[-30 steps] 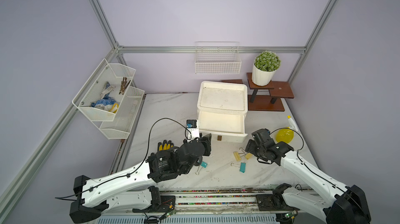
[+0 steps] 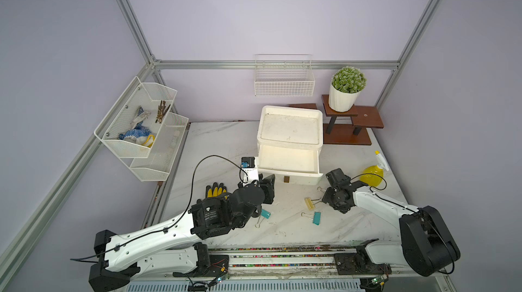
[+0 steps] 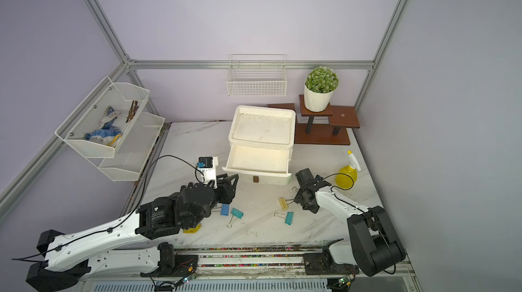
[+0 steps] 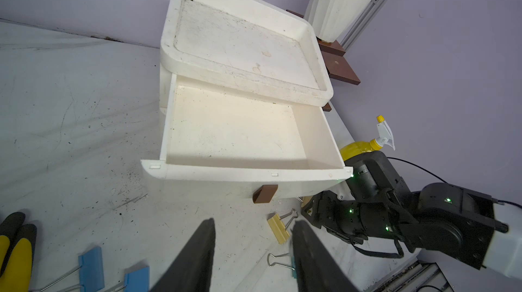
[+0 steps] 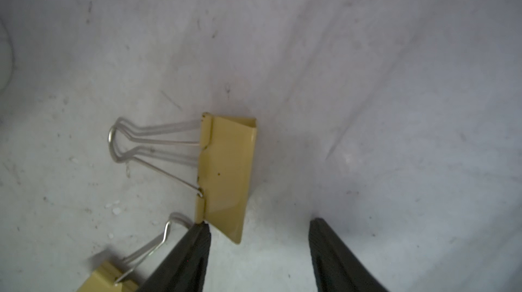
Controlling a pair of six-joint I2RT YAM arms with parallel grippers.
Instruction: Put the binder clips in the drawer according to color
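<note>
The white drawer point(image 4: 239, 123) is pulled out and empty. In front of it lie a yellow clip point(image 2: 309, 204) and, toward the table's front, a teal clip point(image 2: 316, 218). A second yellow clip point(image 5: 225, 169) shows in the right wrist view, ahead of the left finger of my right gripper; the gripper is open, nothing between its fingers, low over the table. My left gripper is open and empty, raised in front of the drawer. Another teal clip point(image 3: 237, 213) and a blue clip point(image 3: 224, 210) lie near the left arm.
A yellow spray bottle point(image 2: 372, 175) stands behind the right arm. Black-and-yellow gloves point(image 2: 216, 189) lie behind the left arm, partly hidden by it. Behind are a brown shelf point(image 2: 348, 135) and a potted plant point(image 2: 343, 99). The tabletop left of the drawer point(image 2: 223, 145) is clear.
The right arm has swung and lowered over the second yellow clip, now largely covering it in the top left view. The left arm has barely moved; the clips look unmoved.
</note>
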